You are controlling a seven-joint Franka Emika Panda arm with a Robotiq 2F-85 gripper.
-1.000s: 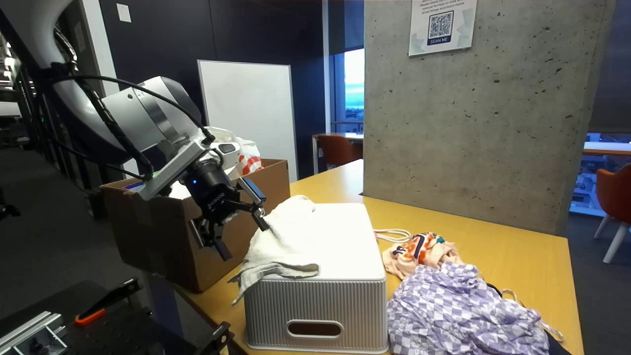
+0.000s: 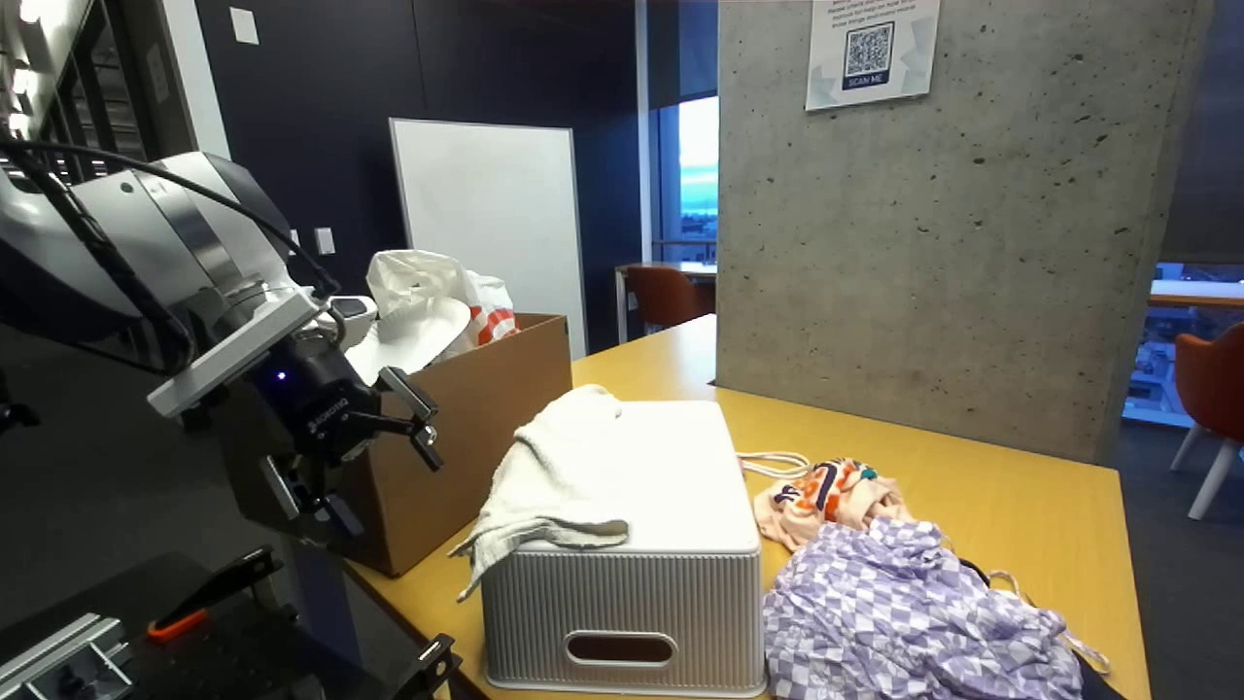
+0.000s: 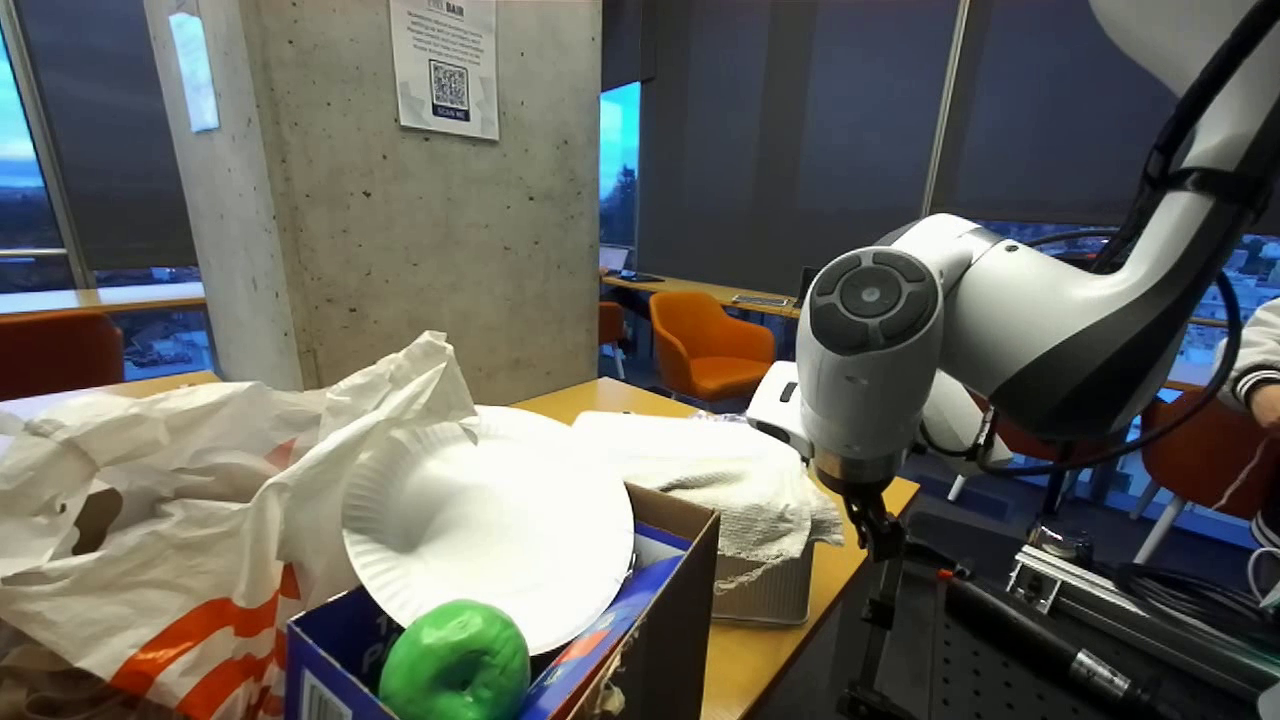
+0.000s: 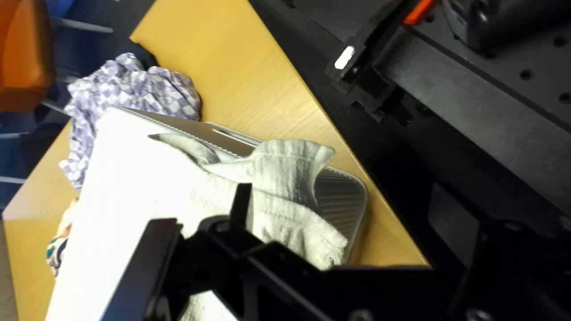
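A cream-white towel (image 2: 554,472) lies draped over the near left corner of a grey ribbed box (image 2: 624,607) with a white top, one end hanging down its side. In the wrist view the towel (image 4: 291,176) shows folds and a frayed end, partly hidden by the dark gripper parts. My gripper (image 2: 391,488) is open, to the left of the box and in front of the cardboard box. Its fingers are spread, with nothing between them, and they are clear of the towel.
A cardboard box (image 2: 484,426) with a white bag and paper plates stands behind the gripper. Purple checkered cloth (image 2: 910,618) and a peach patterned cloth (image 2: 834,502) lie right of the grey box. The back right of the table (image 2: 991,490) is bare.
The arm and open gripper have moved left and somewhat down, away from the towel and the grey box. The towel looks the same as before.
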